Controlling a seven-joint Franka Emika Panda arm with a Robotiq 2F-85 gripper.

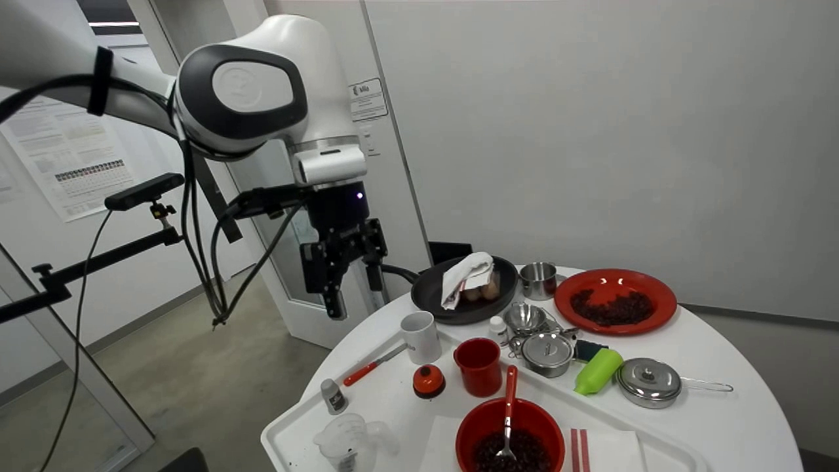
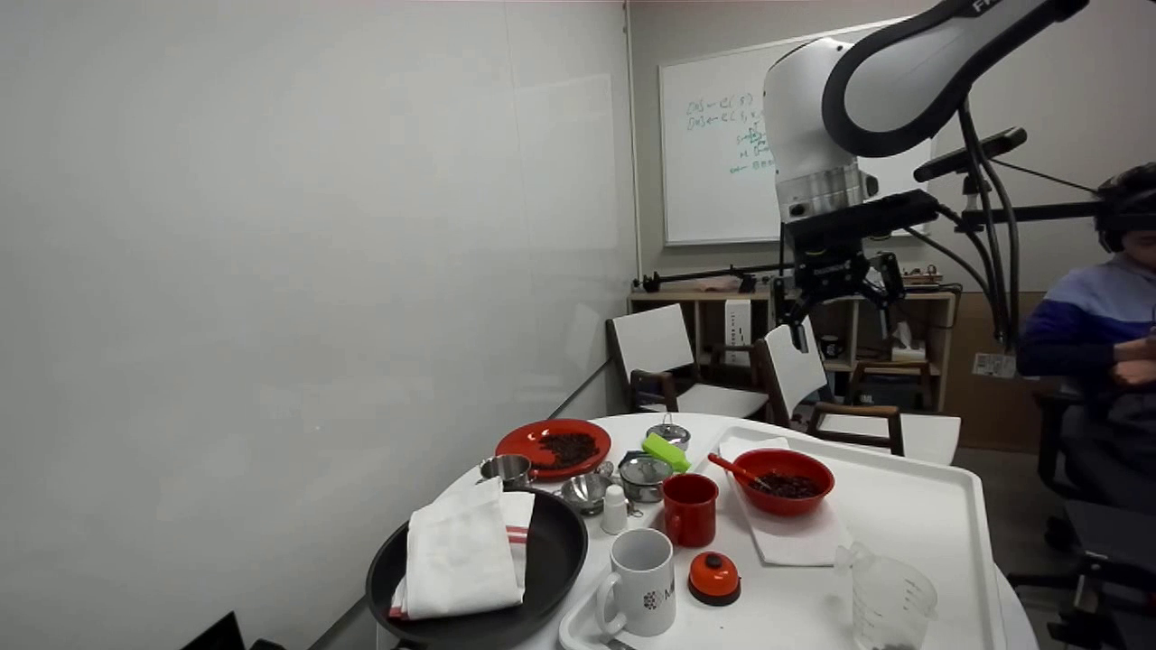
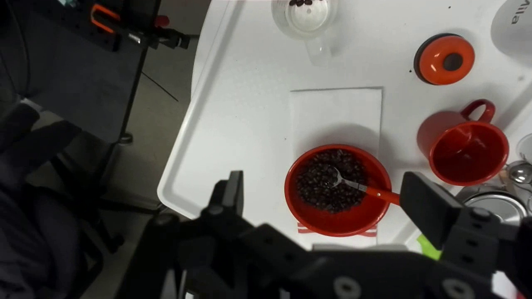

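Observation:
My gripper (image 1: 355, 303) hangs open in the air above the tray, its fingers (image 3: 232, 192) wide apart and nothing between them. Below it in the wrist view lies a red bowl (image 3: 294, 199) of dark beans. A fork or spoon with a red handle (image 3: 381, 194) leans on the bowl's rim, its metal head among the beans. Beneath the bowl is a white cloth (image 3: 334, 109) with red stripes. The red mug (image 3: 469, 149) stands beside the bowl. A clear measuring cup (image 2: 890, 601) has a few beans at its bottom.
The white tray (image 2: 899, 498) also carries an orange bell (image 2: 714, 578) and a white mug (image 2: 642, 585). Around it stand a black pan (image 1: 440, 303) with a cloth, steel pots (image 1: 548, 353), a green bottle (image 1: 599, 370) and a red plate (image 1: 661, 295) with beans.

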